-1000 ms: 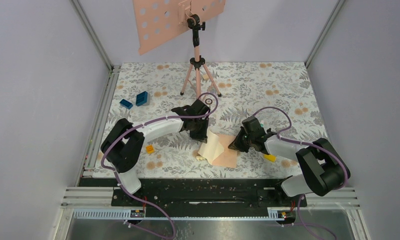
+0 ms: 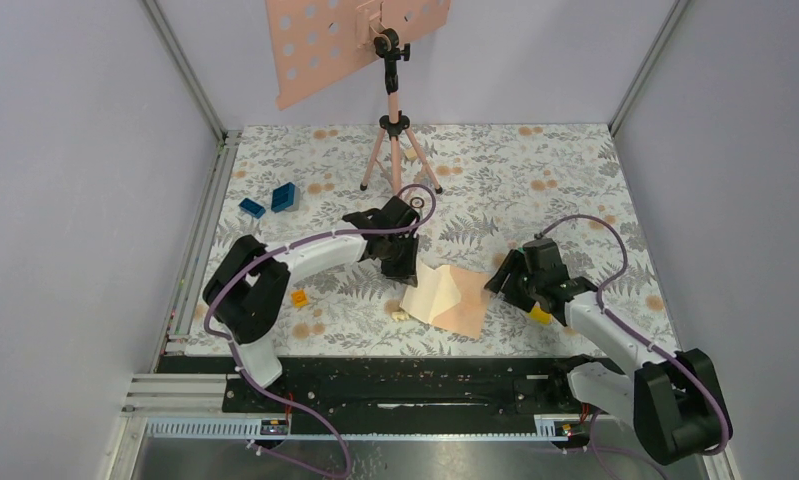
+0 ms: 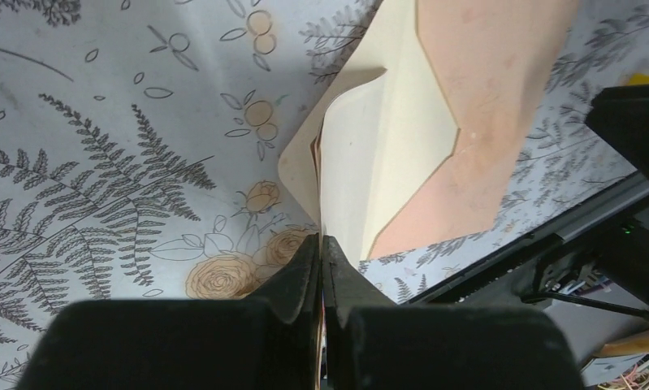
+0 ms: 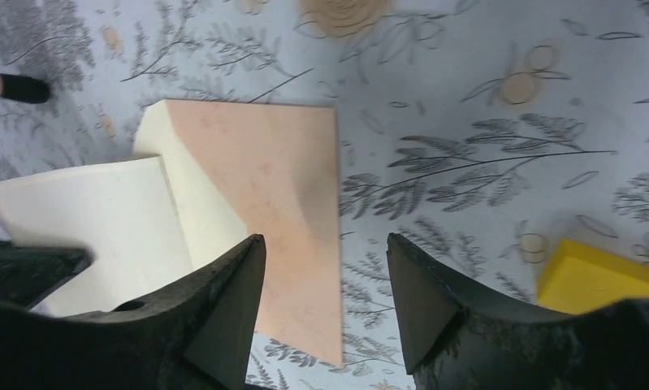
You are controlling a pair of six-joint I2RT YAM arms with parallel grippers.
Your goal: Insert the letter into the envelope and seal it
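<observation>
A pink envelope (image 2: 467, 310) with a cream flap lies near the table's front middle, a cream folded paper (image 3: 349, 162) at its left; where letter ends and envelope begins is hard to tell. My left gripper is shut on a thin paper edge that runs between its fingertips. My right gripper stands open above and just right of the envelope (image 4: 292, 187), with nothing between its fingers.
A yellow block (image 4: 597, 280) lies at the right, an orange block (image 2: 299, 298) at the left, blue boxes (image 2: 283, 197) at the back left. A pink tripod stand (image 2: 395, 150) stands at the back. The right back of the table is clear.
My right gripper has moved right and back from the envelope's edge and opened. My left gripper has barely moved.
</observation>
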